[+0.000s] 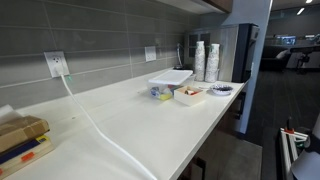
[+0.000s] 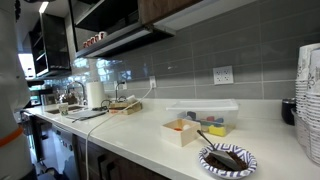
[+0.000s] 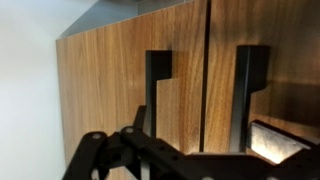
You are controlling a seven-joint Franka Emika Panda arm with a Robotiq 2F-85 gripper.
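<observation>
Wooden cabinet doors [image 3: 110, 85] fill most of the wrist view, with a narrow dark seam between them. Each carries a black bar handle: a left handle [image 3: 153, 90] and a right handle [image 3: 246, 90]. Dark parts of my gripper cross the bottom of that view, close to the handles' lower ends. A bright metallic piece [image 3: 275, 142] shows at lower right; whether it belongs to the gripper is unclear. I cannot make out how the fingers stand or any contact with a handle. Neither exterior view shows the gripper.
On the white counter [image 1: 125, 120] stand a lidded clear container [image 2: 205, 113], a small open box [image 2: 180, 132], a patterned plate [image 2: 228, 160] and stacked cups [image 2: 308, 100]. A white cable [image 1: 95, 120] crosses the counter. Part of the arm [image 2: 35, 158] shows at lower left.
</observation>
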